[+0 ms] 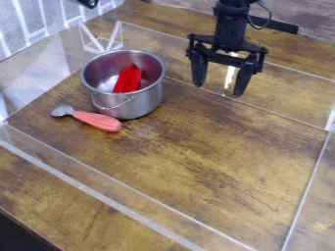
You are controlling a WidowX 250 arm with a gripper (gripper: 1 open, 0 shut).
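My black gripper point(225, 73) is at the top centre of the camera view, over the wooden table, its two fingers apart. A light strip shows behind it; I see nothing clearly held. To its left stands a steel pot point(141, 100) with a red object point(128, 80) inside. A pink-handled tool point(97, 121) with a metal head lies on the table in front of the pot, at the left.
Clear walls or panels border the work area, with a white bracket point(102, 43) behind the pot. The middle and right of the wooden table point(210, 167) are bare.
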